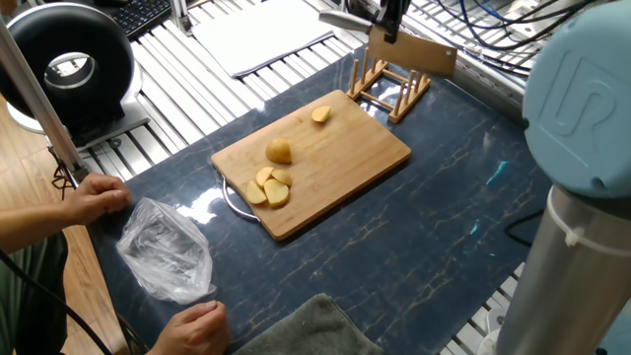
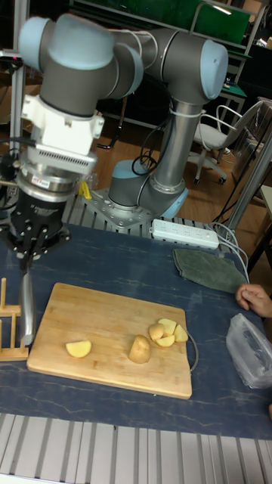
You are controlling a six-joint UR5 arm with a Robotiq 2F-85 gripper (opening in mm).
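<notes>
My gripper [image 1: 390, 22] is shut on a cleaver, holding it above the wooden rack [image 1: 394, 97]. In exterior view 1, the cleaver's broad blade [image 1: 419, 53] extends to the right and its metal handle [image 1: 345, 21] to the left. From exterior view 3 the cleaver [image 2: 28, 311] shows nearly edge-on, hanging below the gripper [image 2: 27, 259]. A cutting board [image 1: 340, 163] lies beside the rack. On it are a potato piece [image 1: 279, 151] with rounded skin, a lone wedge [image 1: 320, 114], and several cut pieces [image 1: 276, 191] bunched near one end.
A person's hands [image 1: 197, 328] rest at the table edge, near a clear plastic bag [image 1: 168, 251]. A grey-green cloth [image 2: 208, 270] lies on the dark tabletop, with a white power strip [image 2: 185, 234] behind it. Bare table surrounds much of the board.
</notes>
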